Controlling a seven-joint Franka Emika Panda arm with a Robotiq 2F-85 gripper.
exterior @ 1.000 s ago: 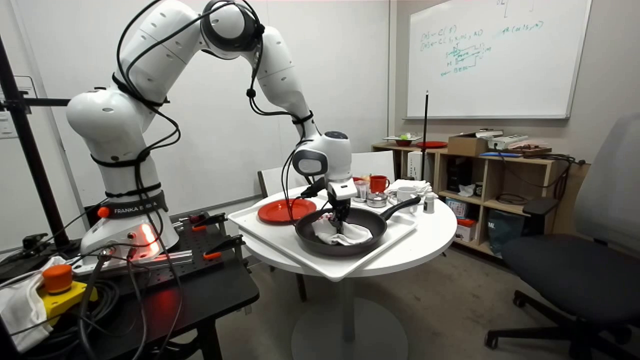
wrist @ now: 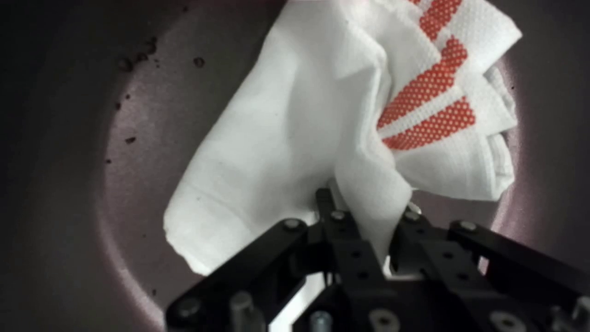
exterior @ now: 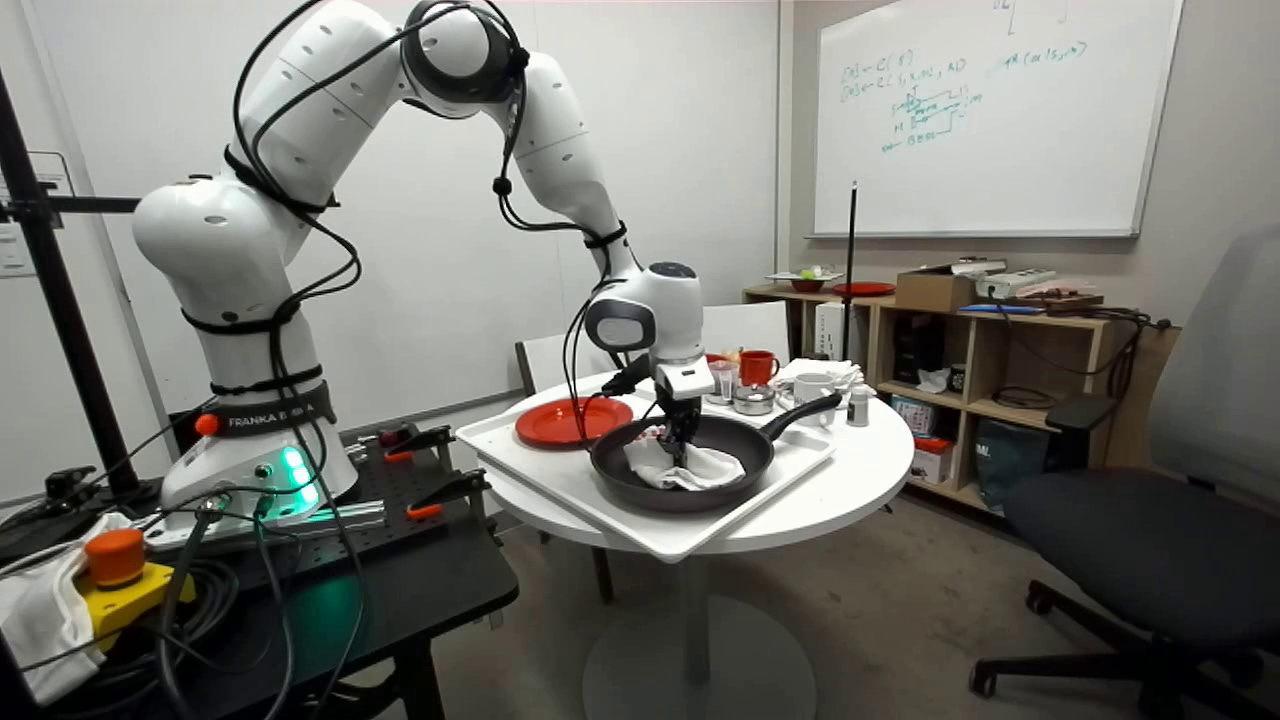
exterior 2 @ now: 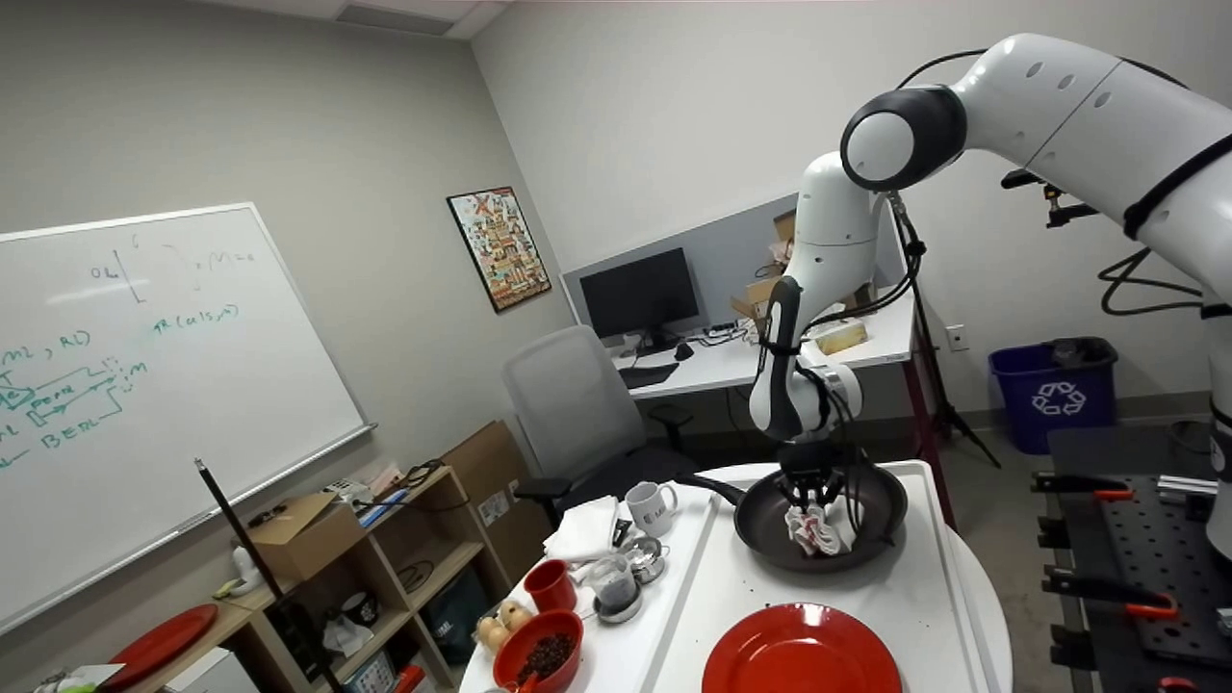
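A white cloth with red stripes (wrist: 298, 121) lies bunched inside a dark frying pan (exterior: 614, 469). My gripper points down into the pan and is shut on a fold of this cloth, which rises between the two fingers. In the second exterior view the striped part of the cloth (exterior 2: 811, 530) shows below the gripper (exterior 2: 810, 491). Small dark crumbs (wrist: 126, 64) are scattered over the bare floor of the pan in the wrist view. The part of the cloth beneath the fingers is hidden.
The pan stands on a white tray (exterior: 674, 541) beside a red plate (exterior 2: 800, 654). Close to the tray are a white mug (exterior 2: 650, 508), a red cup (exterior 2: 550, 585) and a red bowl (exterior 2: 508, 660) of dark bits. The pan's handle (exterior: 806, 415) sticks out toward the mug.
The arm, the cloth and the pan stand where they were. Only the light on the robot's base has turned from red to green.
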